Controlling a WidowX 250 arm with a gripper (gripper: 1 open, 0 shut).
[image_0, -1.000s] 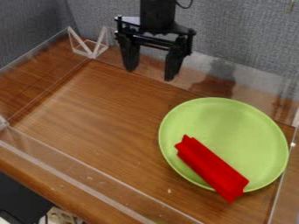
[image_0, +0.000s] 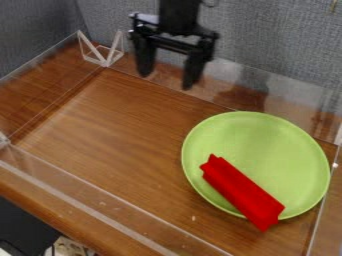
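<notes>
My gripper (image_0: 171, 62) is a blurred dark shape high at the back centre, its two fingers apart with nothing visible between them. A green plate (image_0: 281, 145) lies at the right on the wooden table, with a long red block (image_0: 243, 188) lying diagonally on its front part, reaching the plate's near edge.
A white wire rack (image_0: 100, 52) stands at the back left. The left and middle of the table (image_0: 107, 140) are bare. Clear panels border the table along the back and sides, and a grey wall is behind.
My gripper has risen and shifted slightly over this last second. The plate and red block are unchanged.
</notes>
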